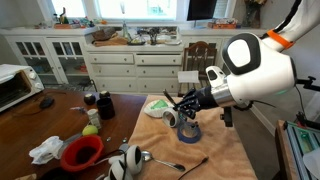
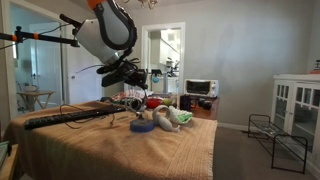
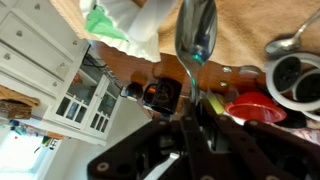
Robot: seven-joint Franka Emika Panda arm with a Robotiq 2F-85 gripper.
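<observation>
A shiny metal spoon (image 3: 196,35) reaches up from my gripper in the wrist view, its bowl away from the fingers. The fingers are shut on its handle. In the first exterior view the gripper (image 1: 183,106) hangs over the tan cloth, just above a blue round item (image 1: 189,133) and close to a white cup-like thing (image 1: 170,117). From the second exterior view, the blue round item (image 2: 141,125) lies on the cloth below the arm. Whether the spoon touches anything is unclear.
A red bowl (image 1: 82,152) and a black-and-white object (image 1: 126,162) stand to the left. Another spoon (image 1: 161,160) lies on the cloth (image 1: 220,160). Dark jars (image 1: 104,106) sit farther back, near a green-and-white packet (image 1: 156,104). Bare cloth shows at the front right.
</observation>
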